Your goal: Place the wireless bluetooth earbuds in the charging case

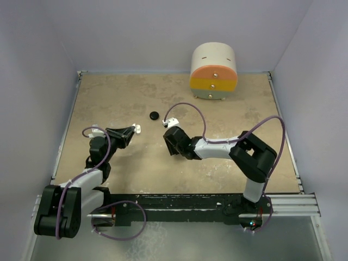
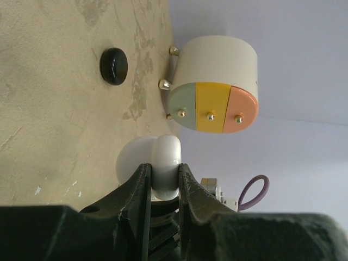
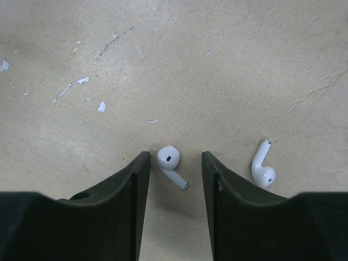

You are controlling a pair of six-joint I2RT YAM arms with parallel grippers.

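My left gripper is shut on the white charging case (image 2: pixel 166 157), held above the table at left of centre in the top view. In the right wrist view a white earbud (image 3: pixel 168 157) lies between the fingertips of my open right gripper, and a second earbud (image 3: pixel 262 174) lies to its right. In the top view the right gripper (image 1: pixel 169 149) is low over the table's middle, hiding the earbuds.
A small black round object (image 1: pixel 154 115) lies behind the grippers. A drawer cabinet (image 1: pixel 213 65) with coloured front stands at the back right. The rest of the table (image 1: pixel 119 92) is largely clear.
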